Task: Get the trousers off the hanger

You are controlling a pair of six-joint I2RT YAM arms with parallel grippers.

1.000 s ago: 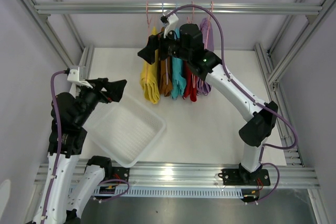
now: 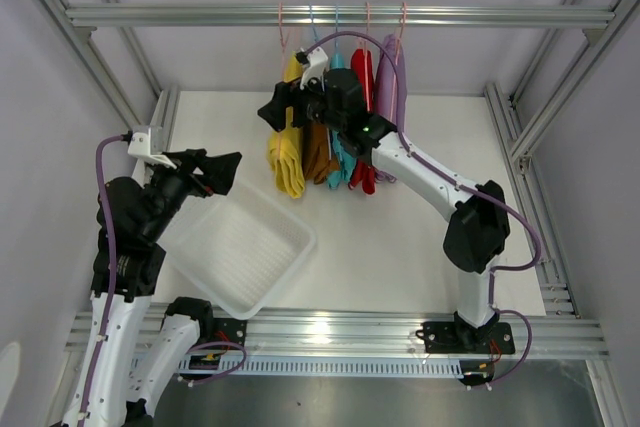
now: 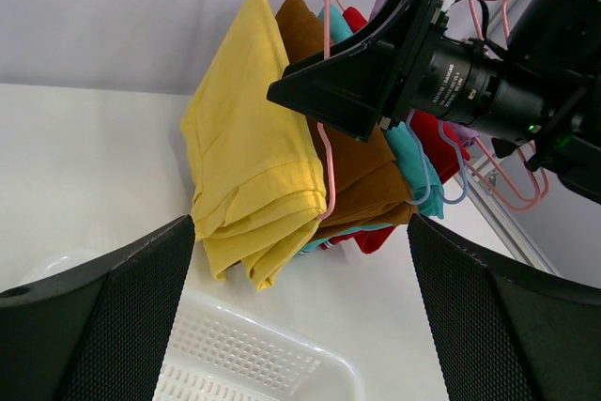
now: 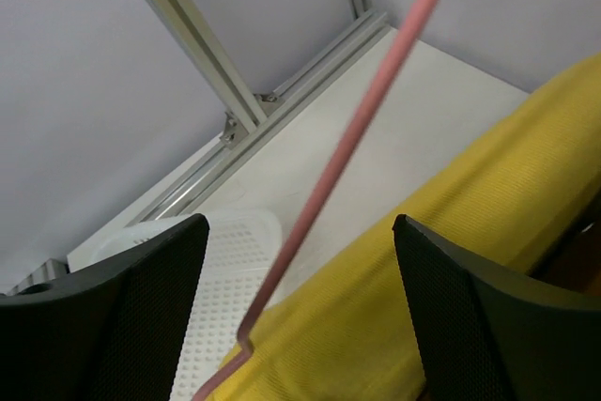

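Observation:
Folded trousers hang on wire hangers from the rail (image 2: 230, 15): yellow (image 2: 284, 162), brown (image 2: 318, 162), cyan (image 2: 340, 169), red (image 2: 362, 177) and purple (image 2: 392, 77). My right gripper (image 2: 276, 107) is at the yellow pair; in the right wrist view the pink hanger (image 4: 321, 185) runs between its fingers, which stand apart, with yellow cloth just beyond. In the left wrist view the hanger passes by that gripper. My left gripper (image 2: 215, 172) stands open, lower left of the garments, with nothing between its fingers.
An empty white perforated tray (image 2: 300, 242) lies on the white floor board below the left gripper. The board's right part is clear. The aluminium frame and grey walls bound the space on the sides and back.
The right arm has shifted slightly, its gripper ending a little left and down of where it was, over the yellow trousers. The left arm has not moved.

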